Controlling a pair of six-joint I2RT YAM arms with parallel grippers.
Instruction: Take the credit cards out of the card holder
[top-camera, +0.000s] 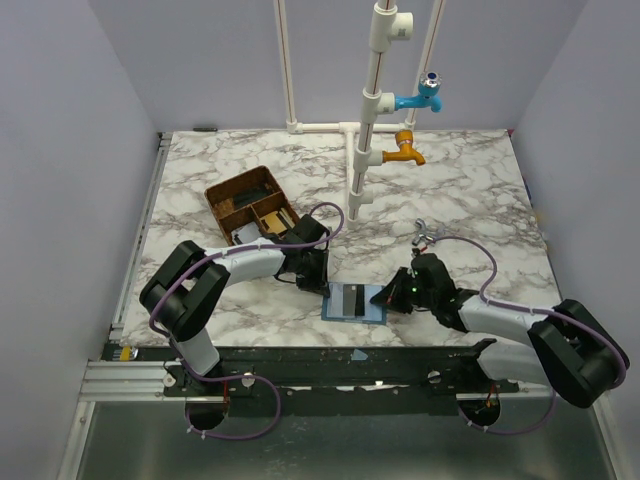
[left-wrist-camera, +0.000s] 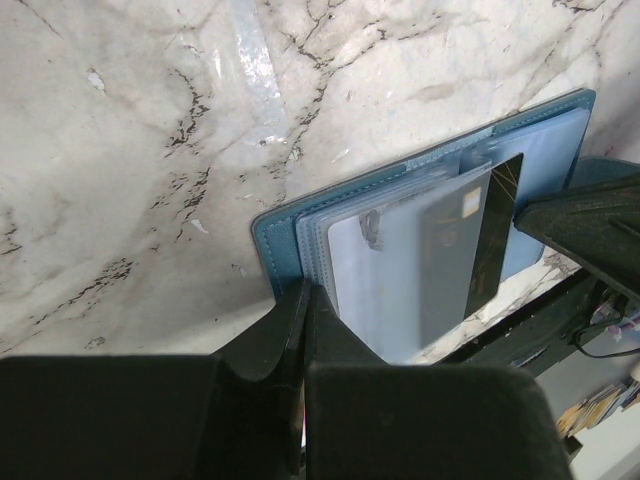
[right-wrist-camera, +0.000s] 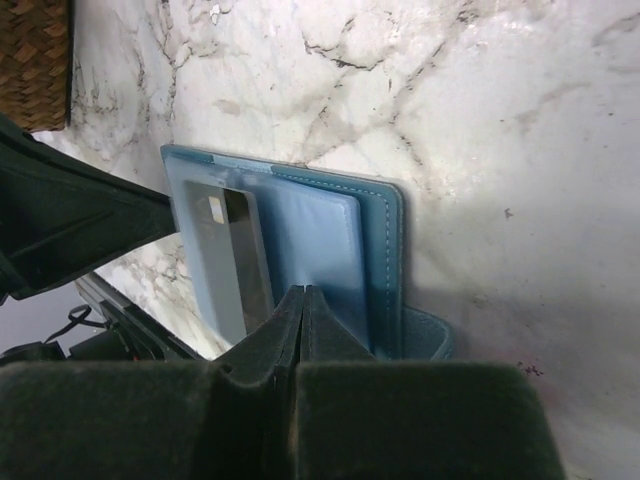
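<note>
The blue card holder (top-camera: 353, 303) lies open on the marble table near the front edge, with clear sleeves holding a pale card and a dark card; the dark card also shows in the right wrist view (right-wrist-camera: 243, 250). My left gripper (top-camera: 324, 290) is shut at the holder's left edge, with nothing seen between its fingers. My right gripper (top-camera: 386, 298) is shut at the holder's right side, its tips over the blue sleeves in the right wrist view; nothing shows between them.
A divided woven basket (top-camera: 240, 200) stands at the back left. PVC pipes with blue and orange taps (top-camera: 402, 150) rise at the back, and a small metal object (top-camera: 422, 229) lies right of centre. The table's front edge is close below the holder.
</note>
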